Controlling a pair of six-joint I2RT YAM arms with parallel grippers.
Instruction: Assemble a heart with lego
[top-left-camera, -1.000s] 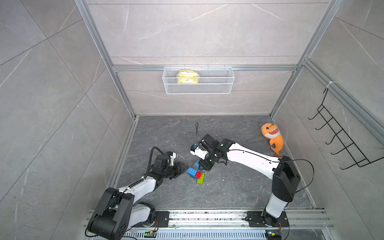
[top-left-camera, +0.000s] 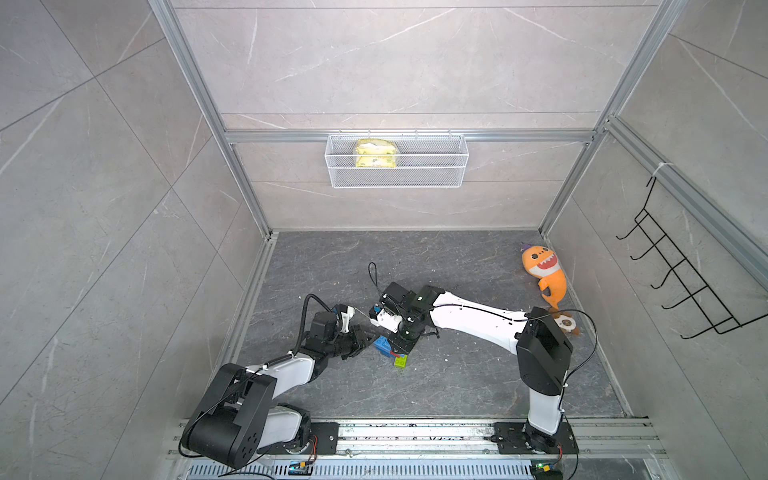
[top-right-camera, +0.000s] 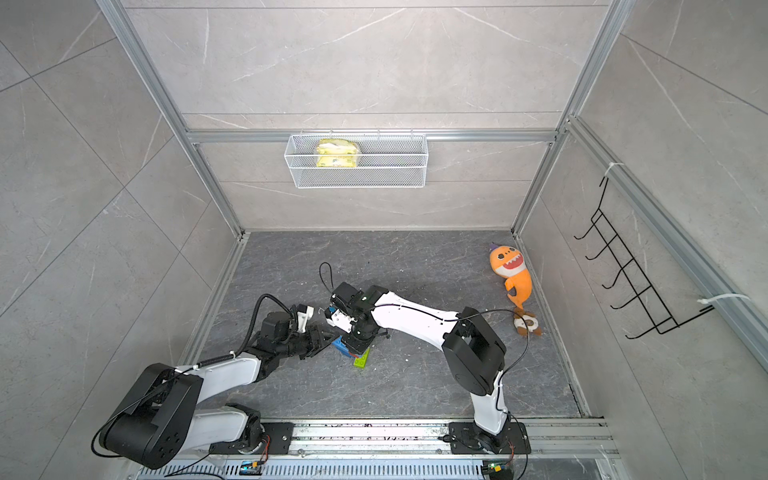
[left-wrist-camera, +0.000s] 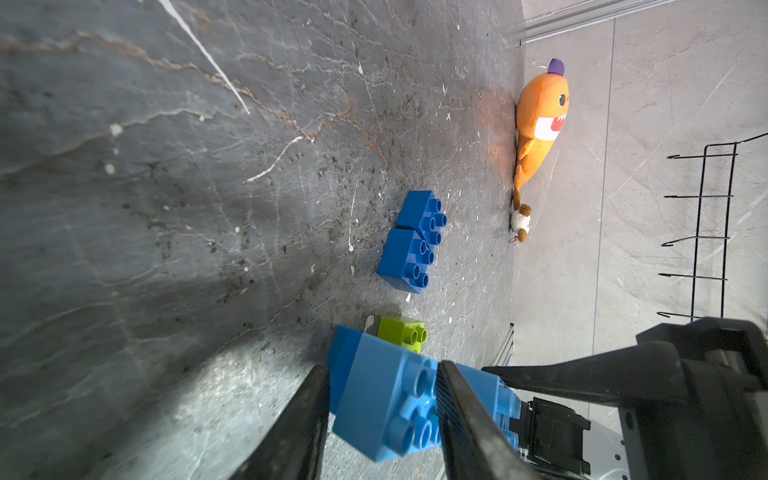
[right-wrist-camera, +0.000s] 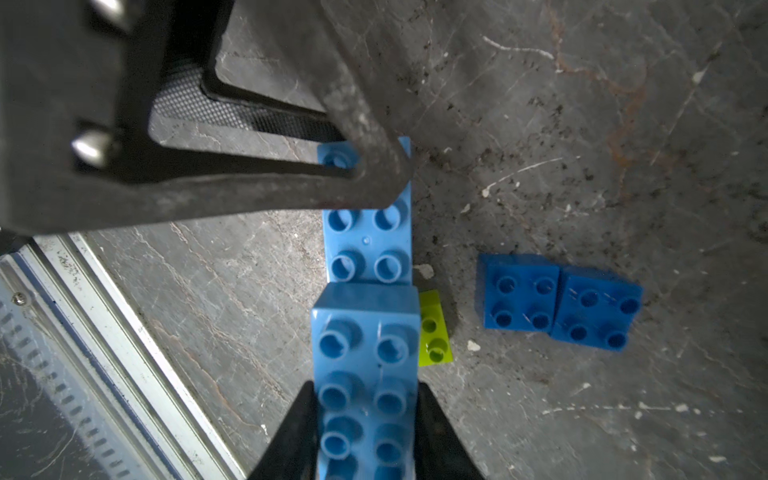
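Light blue bricks (left-wrist-camera: 372, 392) fill the foreground of the left wrist view, beside the tips of my left gripper (top-left-camera: 364, 340), which stands part open; whether it touches them is unclear. My right gripper is shut on a light blue brick (right-wrist-camera: 364, 336), held over the cluster, with another light blue brick (right-wrist-camera: 364, 240) just beyond it. A green brick (right-wrist-camera: 434, 328) lies beside them. Two darker blue bricks (right-wrist-camera: 516, 292) sit side by side nearby. The red brick is mostly hidden under the right arm in the top views.
An orange shark toy (top-left-camera: 544, 272) and a small brown-and-white toy (top-right-camera: 525, 322) lie along the right edge. A wire basket (top-left-camera: 396, 176) hangs on the back wall, a black hook rack on the right. The back of the floor is clear.
My right arm has moved left and toward the front, over the brick cluster, covering the red brick. My left arm has barely moved.
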